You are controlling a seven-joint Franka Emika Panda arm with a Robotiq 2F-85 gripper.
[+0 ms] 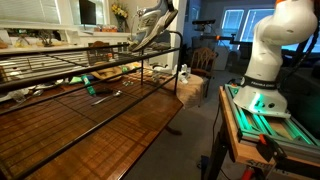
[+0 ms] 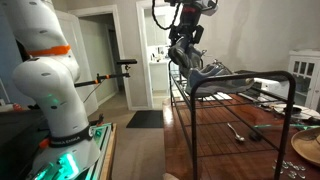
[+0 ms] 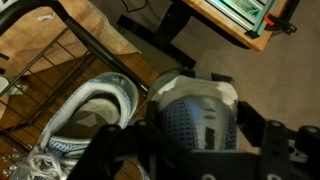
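A grey shoe (image 2: 183,53) hangs toe-down from my gripper (image 2: 190,22), which is shut on it. In the wrist view its mesh body (image 3: 180,122) fills the space between the dark fingers. A second grey shoe with a pale sole (image 2: 222,80) lies on the top of the black wire rack (image 2: 235,106), beside the held one. The wrist view shows this resting shoe (image 3: 98,115) to the left of the held one. Exterior view 1 cuts off the gripper at the top; whether the held shoe touches the rack cannot be told.
Under the rack, a wooden table (image 1: 110,135) carries a spoon, a green item and other small things. The robot's base (image 1: 262,98) stands on a separate bench at the right. Open floor (image 3: 265,75) shows between bench and rack.
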